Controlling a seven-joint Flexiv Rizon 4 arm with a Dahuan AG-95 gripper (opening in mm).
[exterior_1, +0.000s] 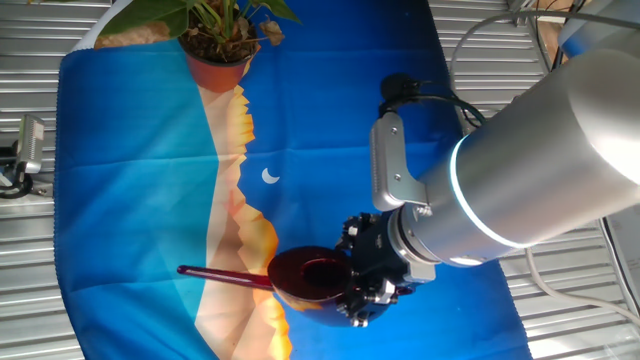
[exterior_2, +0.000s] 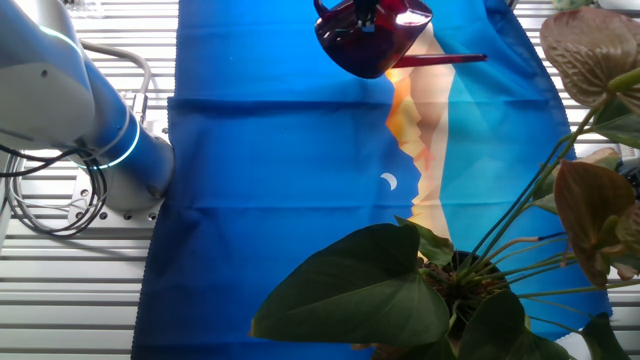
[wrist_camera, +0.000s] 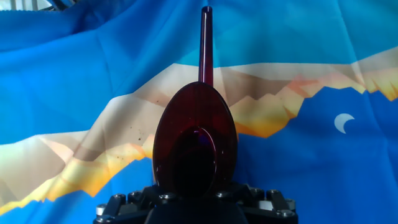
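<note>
A dark red, glossy watering can (exterior_1: 310, 273) with a long thin spout is held above the cloth, its spout reaching left in exterior view 1. My gripper (exterior_1: 365, 275) is shut on it at the end opposite the spout; the grasped part is hidden behind the can's body. From the wrist, the can (wrist_camera: 196, 112) fills the middle, spout upward and opening toward the camera. Exterior view 2 has the can (exterior_2: 365, 45) at the top edge, partly cut off. A potted plant (exterior_1: 218, 70) in a reddish-brown pot stands at the cloth's far end.
The blue patterned cloth (exterior_1: 330, 170) covers the table and is bare between can and plant. Broad leaves (exterior_2: 350, 290) spread from the plant over the cloth in exterior view 2. A small device (exterior_1: 30, 145) sits at the left on the slatted metal surface.
</note>
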